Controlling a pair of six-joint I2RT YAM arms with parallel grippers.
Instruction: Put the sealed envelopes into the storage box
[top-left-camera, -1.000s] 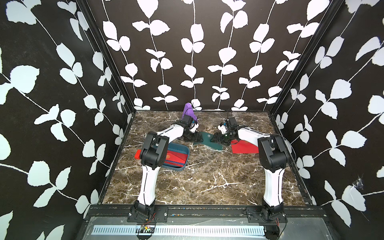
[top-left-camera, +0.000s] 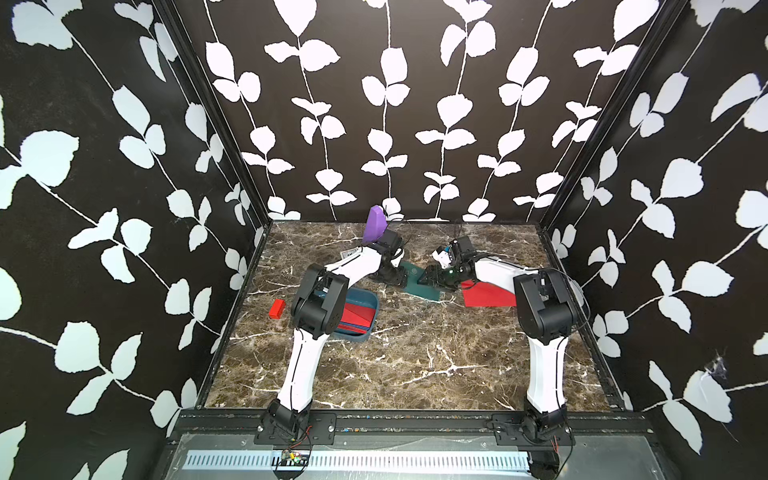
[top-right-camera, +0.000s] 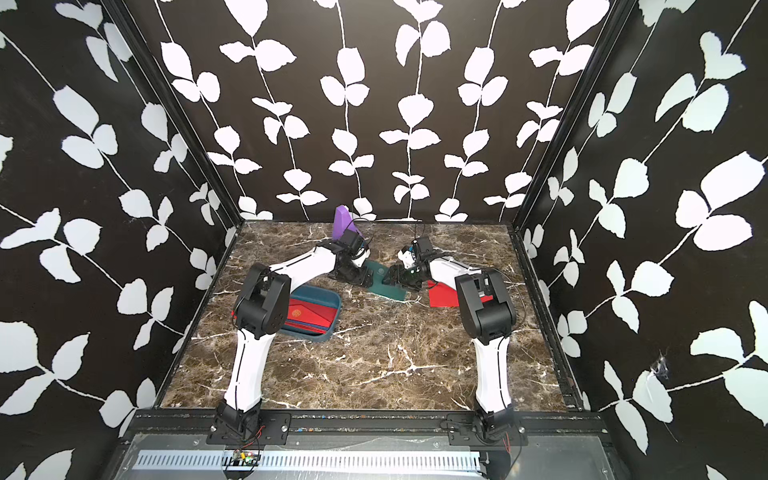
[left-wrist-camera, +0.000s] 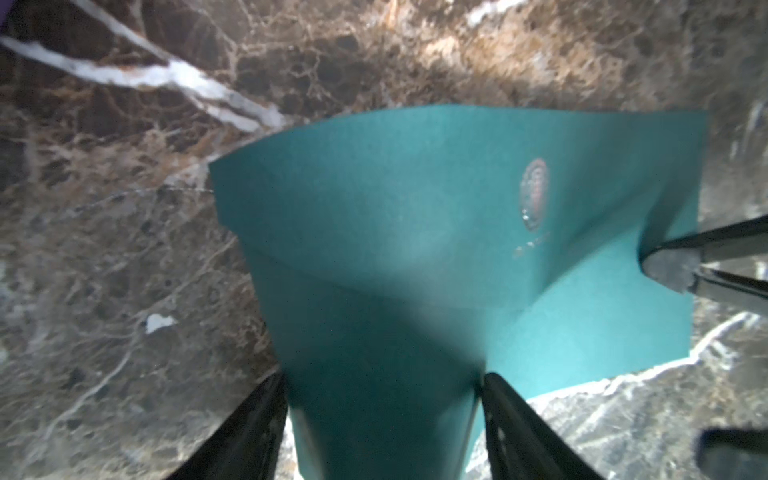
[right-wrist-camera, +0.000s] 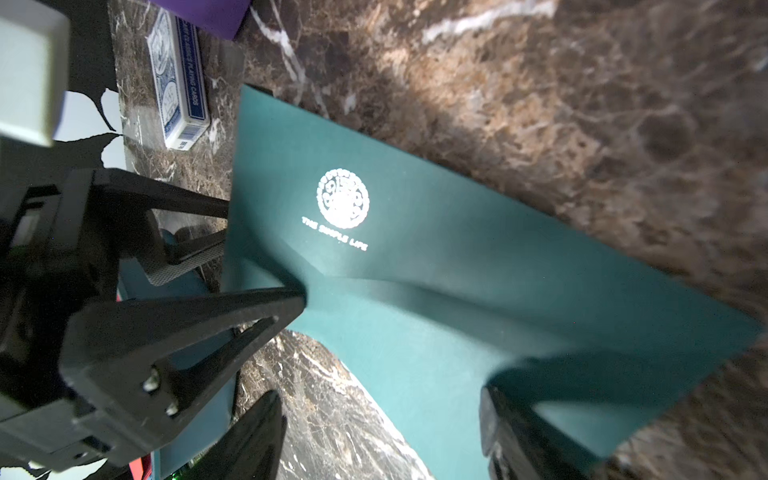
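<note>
A teal envelope (top-left-camera: 421, 288) (left-wrist-camera: 416, 208) with a seal emblem lies mid-table between my grippers, its surface bent. My left gripper reaches over one end, a raised part of the envelope between its fingertips; whether they grip it is unclear. My right gripper (top-left-camera: 429, 278) is at the other end, fingertips low against the paper (right-wrist-camera: 400, 336); its opening is hard to judge. A blue storage box (top-left-camera: 356, 332) holds red envelopes (top-right-camera: 312, 316). Another red envelope (top-left-camera: 488, 297) lies under the right arm.
A purple item (top-left-camera: 374, 222) stands at the back, near a boxed deck of cards (right-wrist-camera: 177, 76). A small red block (top-left-camera: 277, 308) sits at the left. The front of the table is clear.
My left arm has shifted slightly rightward, and the teal envelope's right end has moved a little to the left. The right arm is nearly unchanged.
</note>
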